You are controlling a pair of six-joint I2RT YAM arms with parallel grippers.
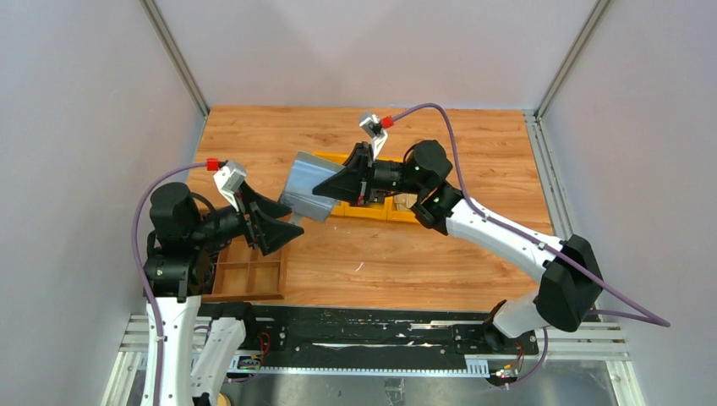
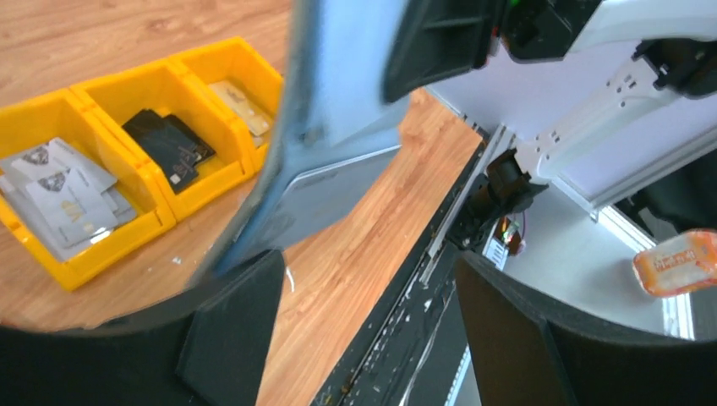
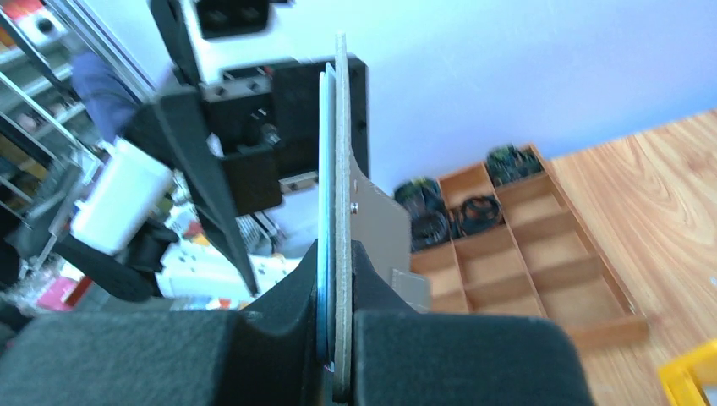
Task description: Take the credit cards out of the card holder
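Note:
A light-blue card holder (image 1: 306, 188) hangs in the air between the two arms, and my right gripper (image 1: 331, 188) is shut on it. In the right wrist view the holder (image 3: 336, 203) stands edge-on between the fingers, with a pale flap to its right. A greyish card (image 2: 325, 199) appears to sit in the holder's pocket in the left wrist view. My left gripper (image 1: 283, 222) is near the holder's left end, its fingers apart; between its fingers nothing shows in the left wrist view.
Below stand yellow bins (image 2: 173, 203) holding pale and black cards in separate compartments. A wooden divided tray (image 3: 524, 254) with coiled cables lies under the left arm. The wooden table (image 1: 406, 271) is mostly clear in front.

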